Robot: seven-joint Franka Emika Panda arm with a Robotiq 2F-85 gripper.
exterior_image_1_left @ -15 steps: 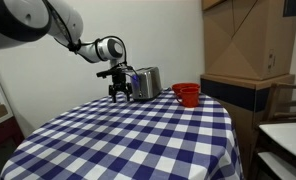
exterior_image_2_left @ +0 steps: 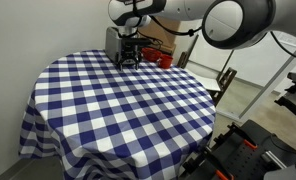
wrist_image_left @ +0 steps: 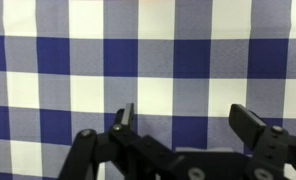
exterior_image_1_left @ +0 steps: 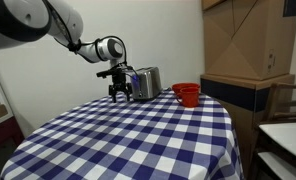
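Observation:
My gripper stands open over the blue and white checked tablecloth [wrist_image_left: 143, 95], its two fingers wide apart and only cloth below them. In exterior view 1 the gripper [exterior_image_1_left: 120, 94] points down close to the cloth, in front of a silver toaster [exterior_image_1_left: 148, 83]. Orange-red cups [exterior_image_1_left: 189, 95] stand to the right of the toaster, well clear of my fingers. From the other side, exterior view 2 shows the gripper [exterior_image_2_left: 128, 61] near the table's far end, with the red cups [exterior_image_2_left: 165, 61] beyond it.
Stacked cardboard boxes [exterior_image_1_left: 235, 45] rise behind the table's right end, and a wooden chair [exterior_image_1_left: 280, 105] stands beside it. Most of the checked tabletop [exterior_image_2_left: 113, 110] is bare. A white wall [exterior_image_2_left: 13, 60] runs along one side.

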